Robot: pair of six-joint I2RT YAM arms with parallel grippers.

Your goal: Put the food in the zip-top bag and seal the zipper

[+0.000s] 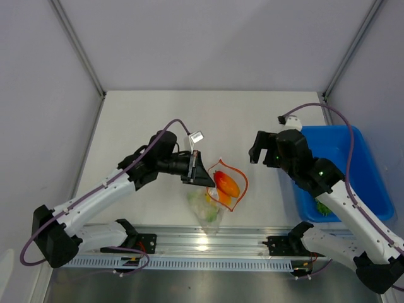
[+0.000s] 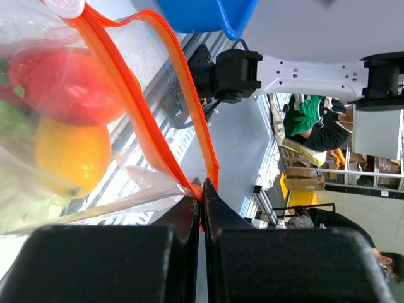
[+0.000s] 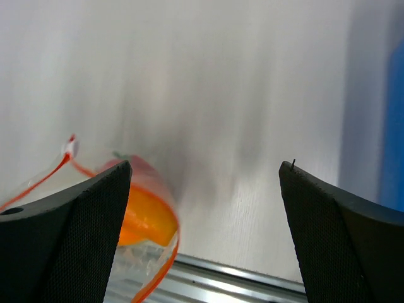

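Observation:
A clear zip top bag (image 1: 203,208) with an orange-red zipper rim (image 1: 245,183) stands near the table's front, its mouth spread wide. Inside it show a red food piece (image 2: 76,85), a yellow-orange one (image 2: 71,154) and something green (image 1: 207,213). My left gripper is shut on the bag's zipper edge, pinched thinly at its fingertips. To the right of the bag and above the table, my right gripper (image 1: 260,150) is open; nothing shows between its fingers. A white slider (image 2: 65,6) sits on the rim in the left wrist view.
A blue bin (image 1: 334,145) stands on the right side of the table, with a green item (image 1: 322,208) at its front, partly covered by the right arm. The table's back and left (image 1: 139,117) are clear. A metal rail (image 1: 202,238) runs along the front edge.

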